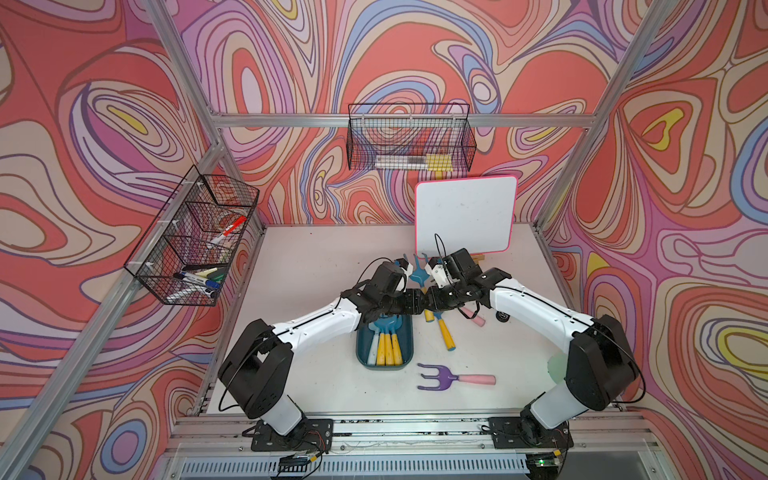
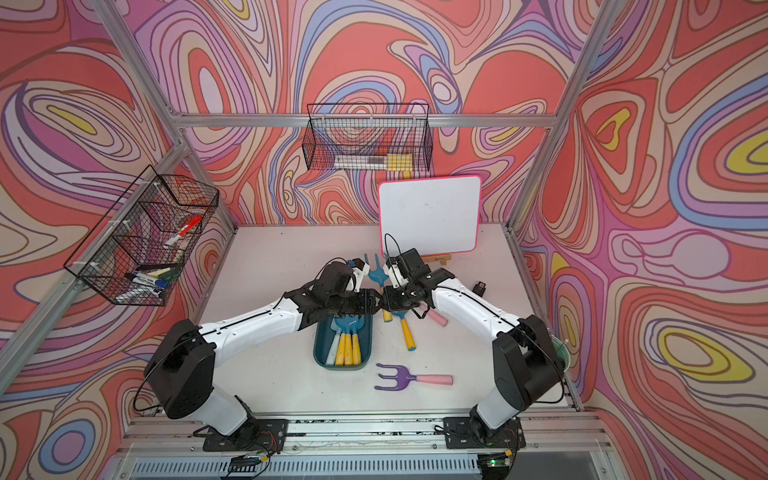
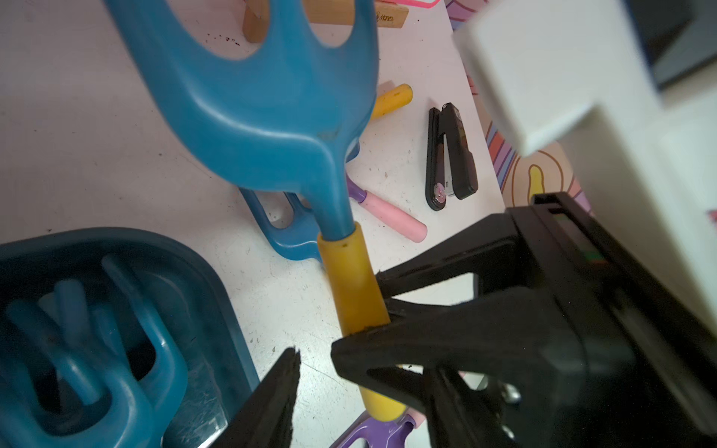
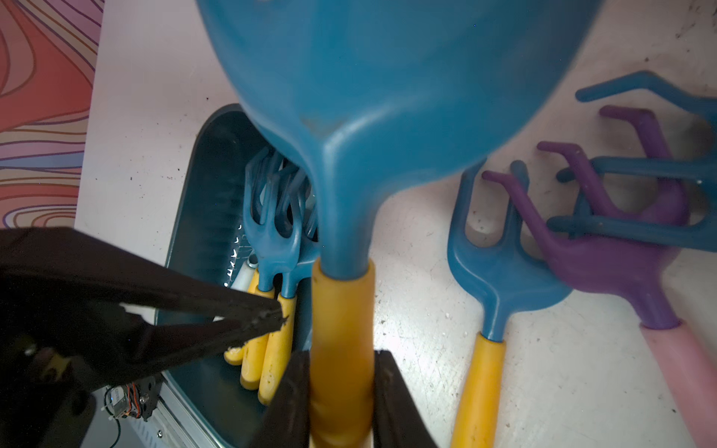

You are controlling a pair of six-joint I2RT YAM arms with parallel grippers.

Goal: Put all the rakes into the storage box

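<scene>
A blue-headed rake with a yellow handle is raised off the table, and my right gripper is shut on that handle. My left gripper stands open close by; in its wrist view the handle's lower end shows between its fingers, though whether they touch cannot be told. Beneath the left arm lies the dark teal storage box, holding several rakes with blue heads. In the top left view the held rake's head appears behind the two grippers, just right of the box.
On the table right of the box lie another blue rake and a purple one with a pink handle. A purple rake rests near the front edge. A stapler and whiteboard stand farther right and back. Table left of the box is clear.
</scene>
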